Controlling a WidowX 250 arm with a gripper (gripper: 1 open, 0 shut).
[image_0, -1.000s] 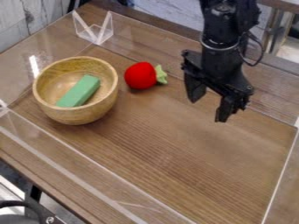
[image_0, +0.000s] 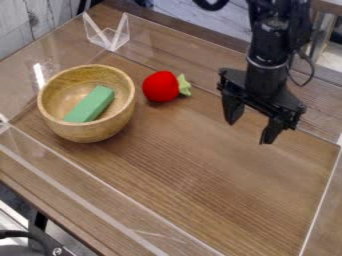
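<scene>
My black gripper (image_0: 257, 130) hangs over the right part of the wooden table, its two fingers spread open with nothing visible between them. A red round object (image_0: 162, 86) with a small green leafy part lies to its left, apart from it. Further left, a wooden bowl (image_0: 62, 92) holds a green block (image_0: 88, 103).
A clear plastic holder (image_0: 104, 30) stands at the back left. The front and middle of the table (image_0: 187, 190) are bare. The table's edge runs along the right side and the lower left.
My gripper has shifted a little to the right over the last second. The bowl, the green block and the red object have not moved.
</scene>
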